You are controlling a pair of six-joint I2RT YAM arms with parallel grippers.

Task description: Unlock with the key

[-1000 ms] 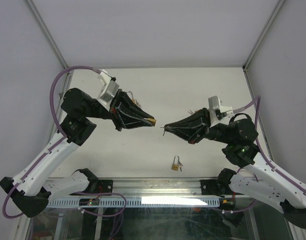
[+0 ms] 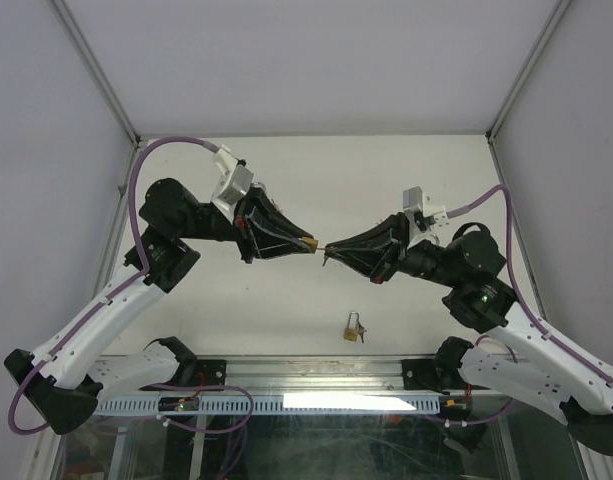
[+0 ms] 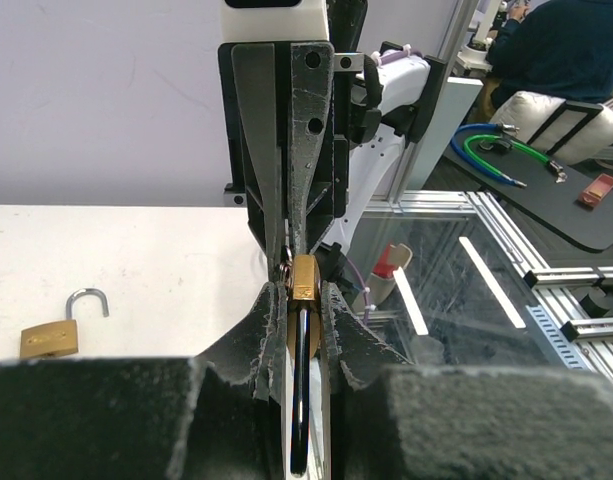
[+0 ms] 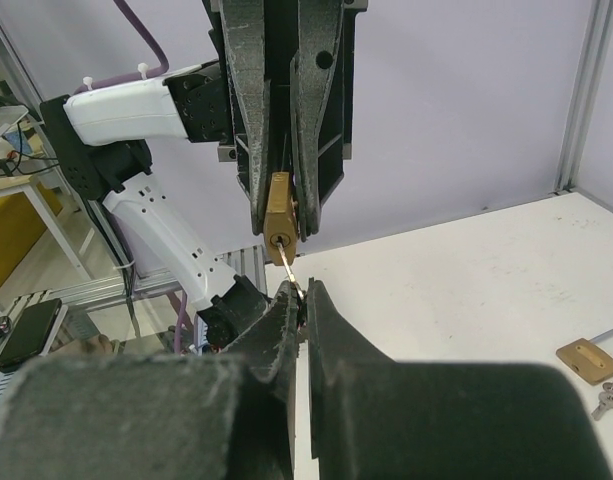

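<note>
My left gripper (image 2: 304, 243) is shut on a brass padlock body (image 4: 280, 210), held in mid-air with its keyhole face toward my right gripper (image 2: 329, 250). The right gripper is shut on a thin key (image 4: 287, 262), whose silver blade reaches to the keyhole in the right wrist view; how far it is inserted I cannot tell. The two grippers face each other nearly tip to tip above the white board (image 2: 236, 300).
Another brass padlock (image 2: 351, 330) with keys beside it lies on the board near the front edge, also visible in the right wrist view (image 4: 586, 360). The arms' bodies flank the board, whose middle is mostly clear.
Both grippers have come closer together in the top view, closing the gap between padlock and key. The left arm has shifted slightly right; the right arm has moved slightly left.
</note>
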